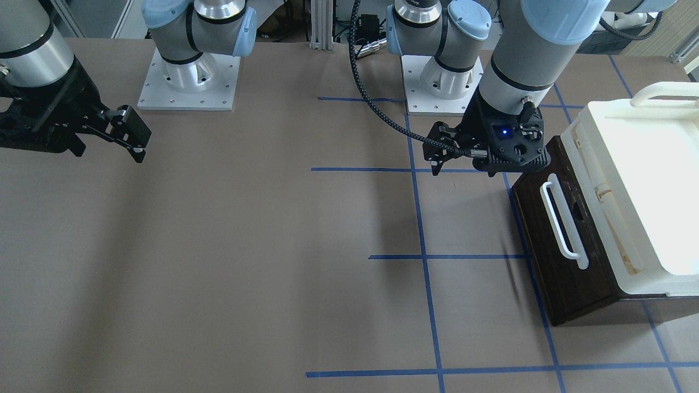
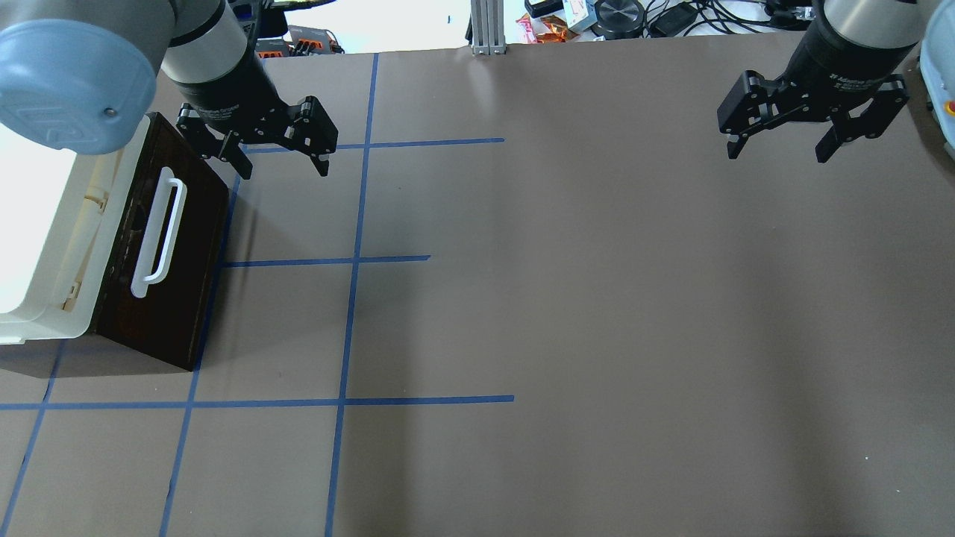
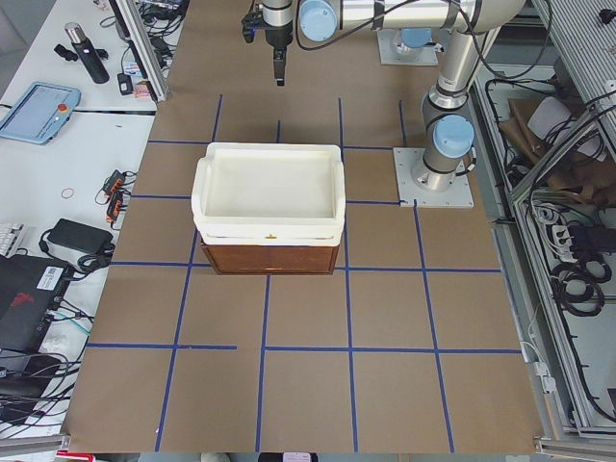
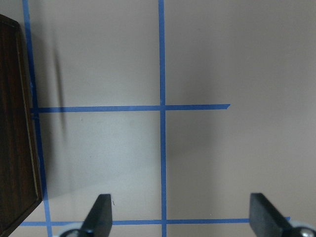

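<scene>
A dark wooden box (image 1: 557, 275) with a white drawer handle (image 1: 560, 222) on its side stands on the taped grid, topped by an open white tray (image 3: 269, 188). My gripper hangs above the floor beside the box, its two fingertips wide apart and nothing between them. In the top view it is at the upper left, just past the box's corner. The box's dark edge fills the left side of the wrist view.
A second arm's gripper (image 2: 779, 152) hangs over the floor at the other side, empty. Arm bases (image 1: 187, 98) stand along the back edge. The floor (image 1: 249, 249) between and in front of the arms is clear.
</scene>
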